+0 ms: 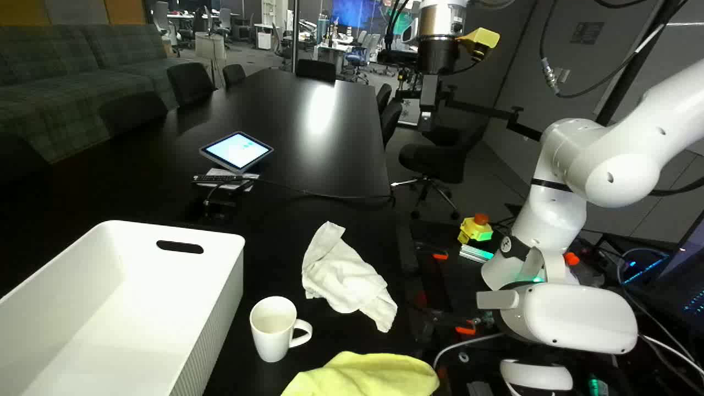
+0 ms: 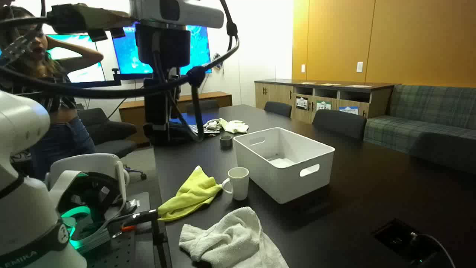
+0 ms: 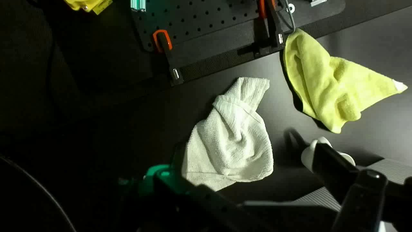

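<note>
A crumpled white cloth (image 1: 346, 274) lies on the black table, and it also shows in the wrist view as a white cloth (image 3: 231, 141). Beside it is a yellow cloth (image 2: 192, 196). Between the cloths and the basket stands a white mug (image 1: 271, 326), upright with its handle out to the side. The white basket (image 2: 294, 178) has handle cut-outs; its visible inside looks empty. High above the table hangs my gripper, its fingers spread wide on either side of the wrist view. It is open and holds nothing. The right finger partly covers the mug there.
A tablet (image 1: 237, 150) and a black cable lie farther along the table. Clamps (image 3: 164, 42) hold a perforated plate at the table edge. A small dark cup (image 2: 226, 141) and more cloths (image 2: 232, 126) sit beyond the basket. A person (image 2: 58, 89) stands behind the arm.
</note>
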